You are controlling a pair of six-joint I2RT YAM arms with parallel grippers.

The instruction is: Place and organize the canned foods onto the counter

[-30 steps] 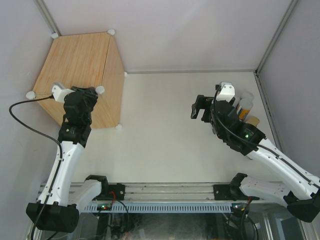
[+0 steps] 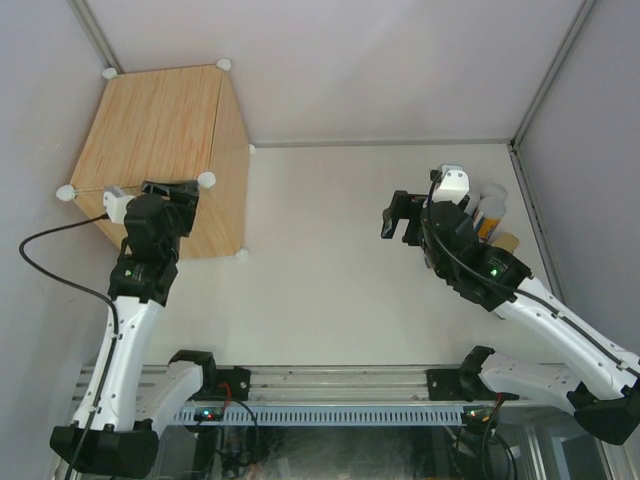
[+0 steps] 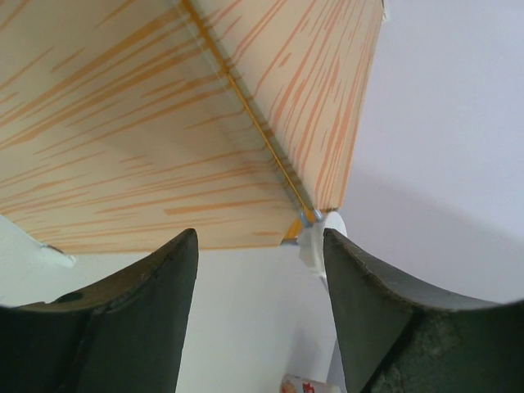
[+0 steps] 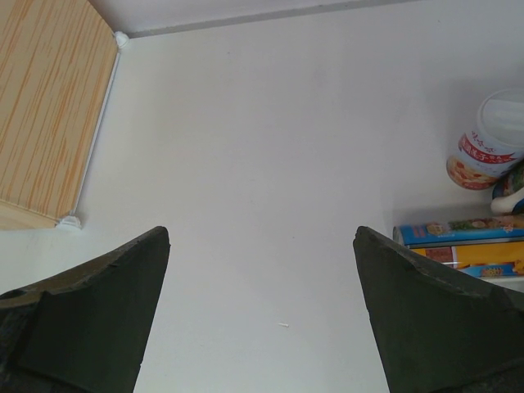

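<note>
A wooden cabinet (image 2: 150, 115) stands at the left of the counter (image 2: 340, 280). My left gripper (image 2: 175, 200) is open at its front top edge, by a white corner knob (image 3: 319, 237) seen between and just beyond the fingers in the left wrist view. My right gripper (image 2: 395, 220) hovers open at the right, holding nothing. Below it, in the right wrist view, are a white-lidded can (image 4: 483, 147) and several colourful cylinders or packs (image 4: 458, 232), partly hidden by the right finger. The top view mostly hides these behind the right arm.
The middle of the counter is clear. Walls (image 2: 370, 70) bound it at back and sides, and a metal rail (image 2: 330, 385) runs along the front.
My left gripper has shifted slightly toward the front and right, and the cabinet's front edge has moved slightly to the right. The right arm is unchanged.
</note>
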